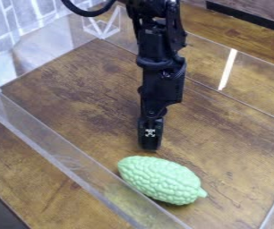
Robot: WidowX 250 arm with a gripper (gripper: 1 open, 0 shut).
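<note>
The black robot gripper (150, 134) hangs vertically over the centre of the wooden surface, its tip low near the wood. Whether its fingers are open or shut, or hold anything, cannot be made out. A pale green, bumpy, gourd-like object (161, 179) lies on its side in front of the gripper, a short gap away from the tip.
Clear plastic walls (68, 156) edge the wooden floor (68, 89) on the left and right. A pale checked cloth (20, 40) is at the back left. The wood left and right of the gripper is clear.
</note>
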